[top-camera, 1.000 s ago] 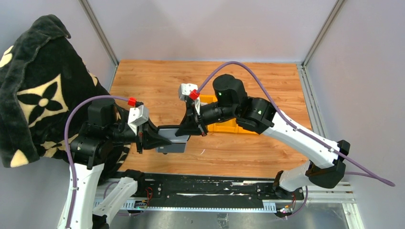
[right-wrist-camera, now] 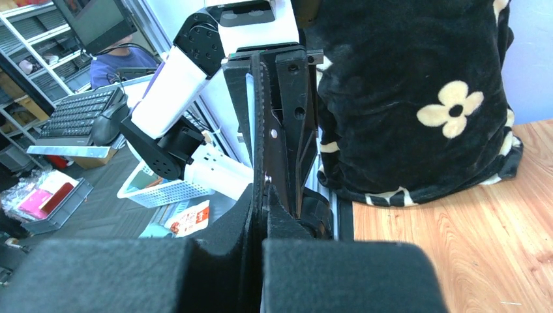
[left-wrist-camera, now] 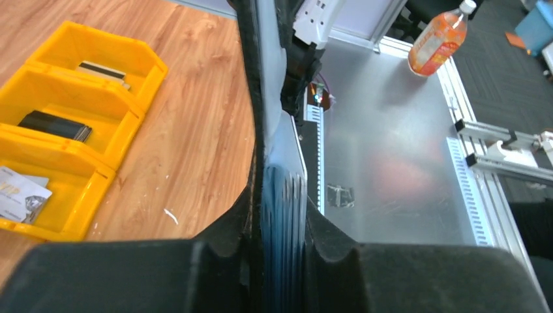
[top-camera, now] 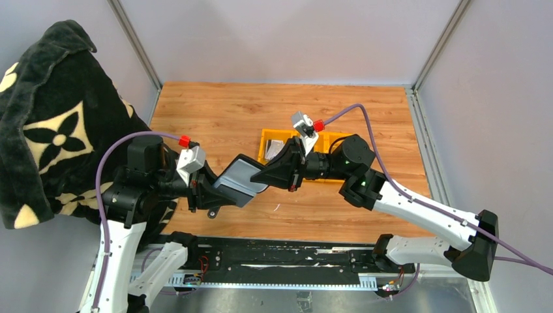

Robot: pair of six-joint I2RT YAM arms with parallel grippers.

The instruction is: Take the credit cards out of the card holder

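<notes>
The card holder [top-camera: 239, 175] hangs above the table between both arms, its dark cover folded open and pale sleeves showing. On its near-left end my left gripper [top-camera: 228, 197] is shut, and the left wrist view shows a stack of clear sleeves [left-wrist-camera: 284, 202] pinched between the fingers. My right gripper [top-camera: 255, 177] is shut at the holder's right edge. A thin, stitched dark cover [right-wrist-camera: 260, 137] runs down between its fingers in the right wrist view. Light cards [left-wrist-camera: 25, 197] lie in one compartment of a yellow bin [left-wrist-camera: 140, 111], with dark cards [left-wrist-camera: 55, 125] in the middle one.
Another compartment holds more thin cards [left-wrist-camera: 103, 70]. In the top view, the right arm partly covers the yellow bin [top-camera: 264, 145]. A dark patterned cushion [top-camera: 65, 130] fills the left side. Bare wood [top-camera: 215, 107] lies free at the back.
The right gripper has moved right, and the holder has turned and opened wider between the arms.
</notes>
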